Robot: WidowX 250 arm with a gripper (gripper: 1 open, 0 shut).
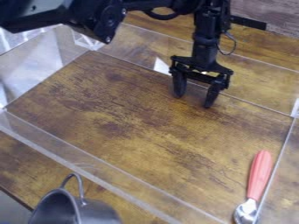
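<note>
The black gripper (194, 93) hangs low over the back middle of the wooden surface, near the clear rim, its two fingers apart with nothing seen between them. A spoon or scoop with a pink handle (260, 175) lies at the front right, well away from the gripper. A steel pot or mug with a handle (73, 210) stands at the front left, cut off by the frame edge.
Clear low walls (82, 160) edge the wooden surface. The middle and left of the surface are empty. The arm reaches in from the top left.
</note>
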